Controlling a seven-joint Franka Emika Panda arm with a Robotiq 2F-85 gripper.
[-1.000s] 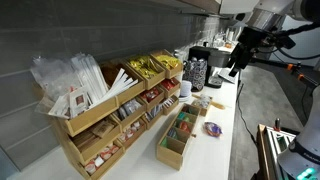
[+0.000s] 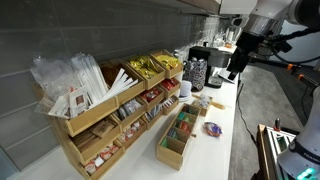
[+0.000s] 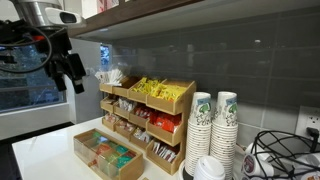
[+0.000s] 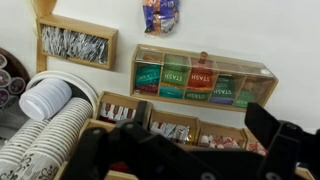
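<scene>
My gripper (image 3: 69, 86) hangs high above the white counter, well clear of everything on it. In the wrist view its dark fingers stand wide apart, with nothing held between them. Below lies a wooden tea box (image 4: 203, 76) with a clear front and several compartments of green, teal and red packets. A snack packet (image 4: 161, 17) in purple and orange lies on the bare counter near that box. To one side sits a small wooden tray (image 4: 76, 43) full of clear-wrapped pieces.
A tiered wooden rack (image 2: 100, 125) of packets and wrapped cutlery runs along the wall. Stacked paper cups (image 3: 211, 125) stand at its end, with white lids or bowls (image 4: 46, 98) beside them. Open counter (image 2: 219, 154) lies in front of the tea box.
</scene>
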